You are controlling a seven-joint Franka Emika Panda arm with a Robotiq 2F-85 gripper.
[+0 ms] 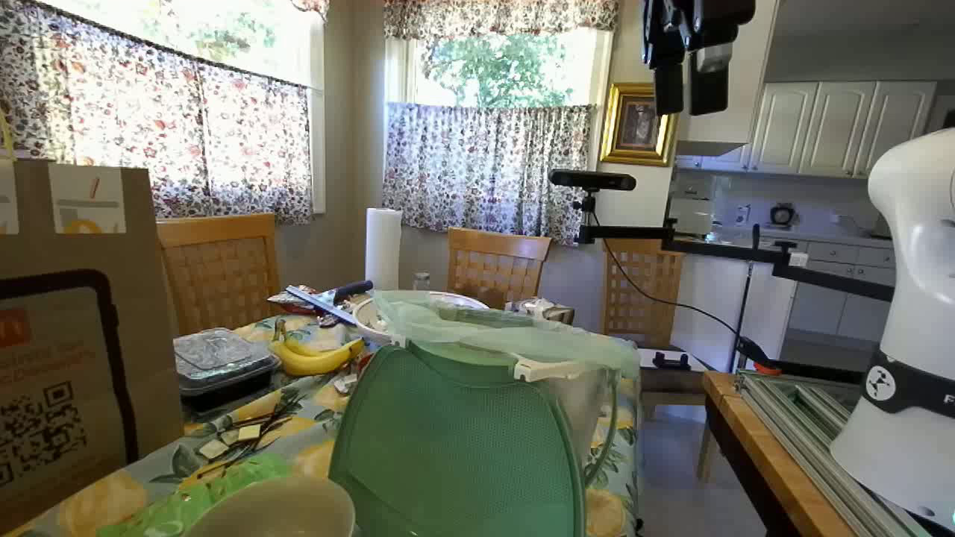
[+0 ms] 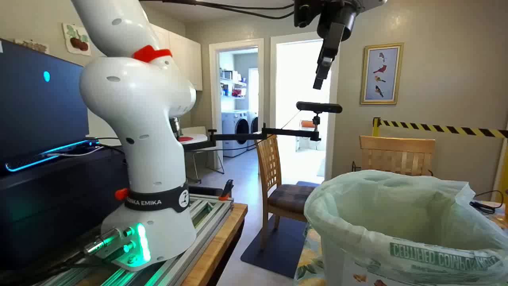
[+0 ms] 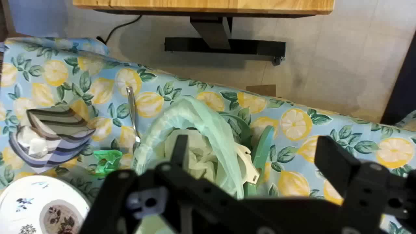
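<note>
High above the table, my gripper (image 1: pixel 689 98) is open, its two fingers apart with only air between them. Exterior view 2 has the gripper (image 2: pixel 319 85) side-on, pointing down, above and left of the bin. A bin lined with a pale green bag (image 2: pixel 352 228) stands on the table, its mouth uncovered. From the wrist, the bag's rim (image 3: pixel 224 134) lies well below the gripper, mostly between the fingers in the picture, with crumpled pale material inside. A green mesh lid (image 1: pixel 456 447) hangs beside the bin; its edge (image 3: pixel 264 150) shows from above.
A metal utensil (image 3: pixel 132 113), striped dish (image 3: pixel 58 134), green wrapper (image 3: pixel 107 160) and floral plate (image 3: pixel 41 195) lie left of the bin in the wrist view. Bananas (image 1: pixel 318 358), a lidded black container (image 1: pixel 224 367) and a paper bag (image 1: pixel 80 358) crowd the table elsewhere.
</note>
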